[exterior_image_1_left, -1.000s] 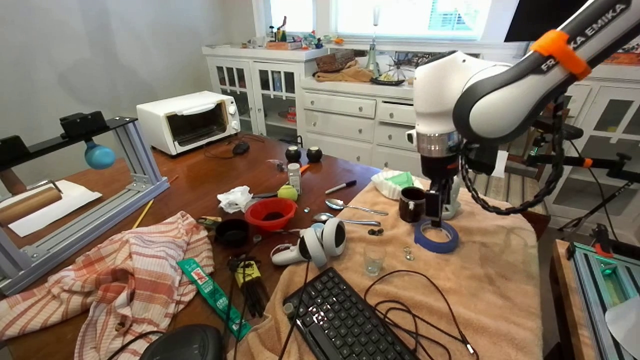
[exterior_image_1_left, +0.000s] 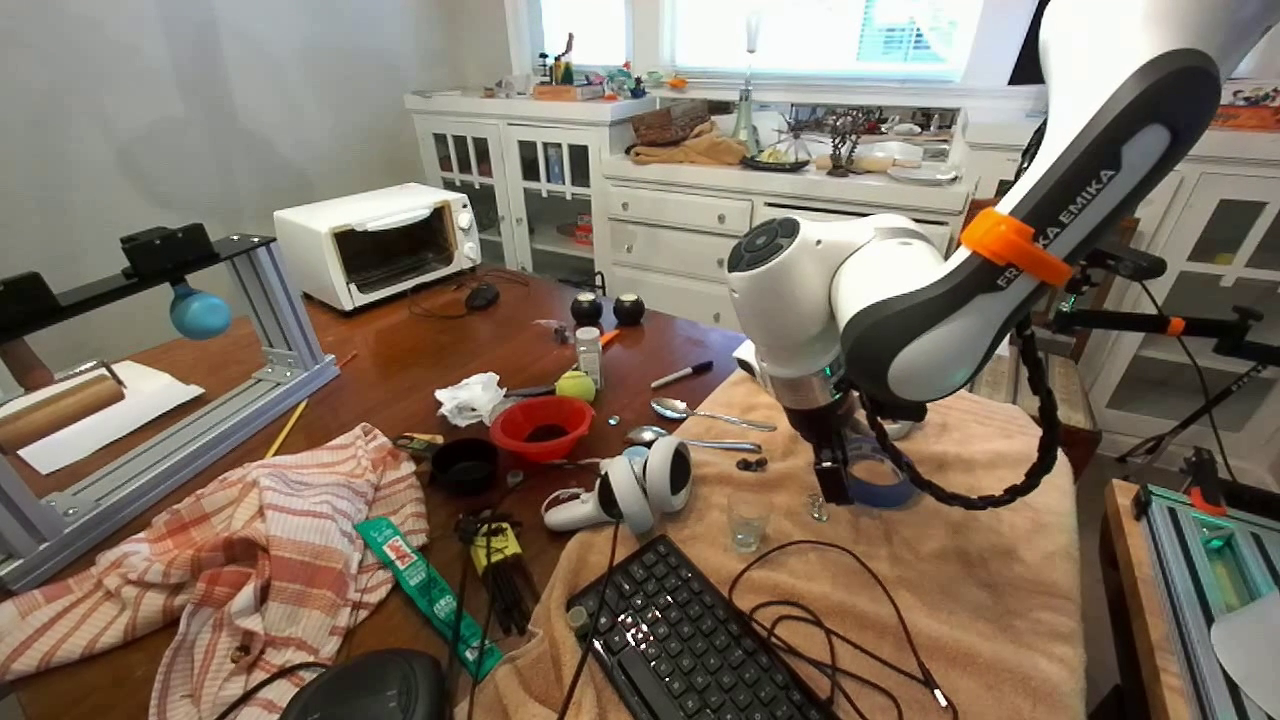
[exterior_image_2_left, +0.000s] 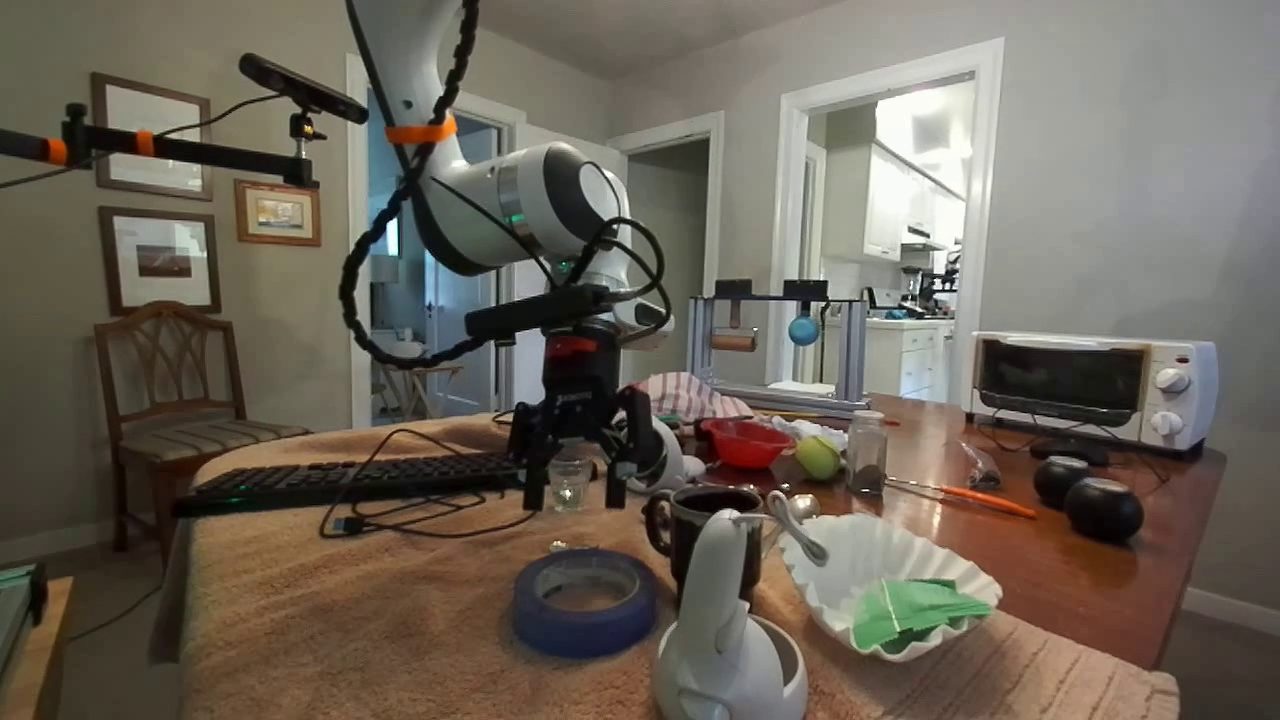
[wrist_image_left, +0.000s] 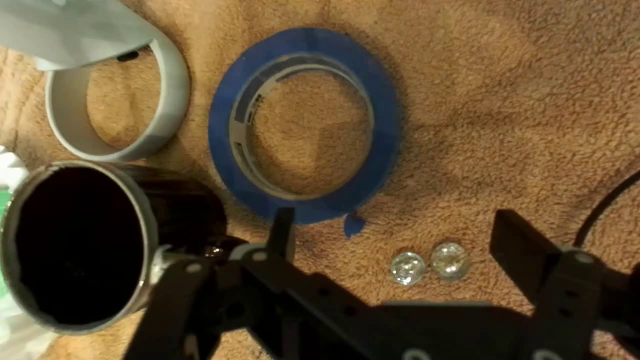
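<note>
My gripper points down over the towel with its fingers wide apart and nothing held between them. Two clear glass beads (wrist_image_left: 429, 265) lie on the towel, seen in the wrist view between the two fingers and below them. A roll of blue tape (wrist_image_left: 387, 129) lies flat close by. In exterior view 2, the gripper (exterior_image_2_left: 573, 498) hangs above the towel near a small clear glass (exterior_image_2_left: 567, 482), behind the tape roll (exterior_image_2_left: 584, 636). The dark mug (wrist_image_left: 186, 201) stands left of the tape in the wrist view.
A white ring-shaped object (wrist_image_left: 177, 90) and a fluted white bowl (exterior_image_2_left: 888, 564) with green packets (exterior_image_2_left: 918, 612) stand near the mug. A black keyboard (exterior_image_1_left: 708, 636) and loose cable (exterior_image_1_left: 864, 558) occupy the towel's front. The towel's right side (exterior_image_1_left: 996, 576) is bare.
My gripper has moved left in exterior view 1, from above the tape roll to near the glass beads. The arm now hides the mug and most of the fluted bowl there.
</note>
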